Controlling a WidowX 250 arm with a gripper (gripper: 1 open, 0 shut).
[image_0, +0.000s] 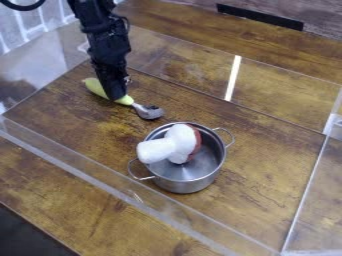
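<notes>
My gripper (115, 92) is low over the left part of the table, right at a ladle with a pale yellow-green handle (96, 88) and a metal head (150, 111). The handle runs from upper left down to the head at lower right, passing by the fingertips; whether anything is between them is hard to see. A steel pot (187, 178) with two side handles stands right of centre, holding a white object (163, 148) and something reddish beneath it.
The wooden table (254, 110) is clear to the right of the ladle and behind the pot. Transparent barriers run along the left, front and right. A white strip (235, 78) lies toward the back right.
</notes>
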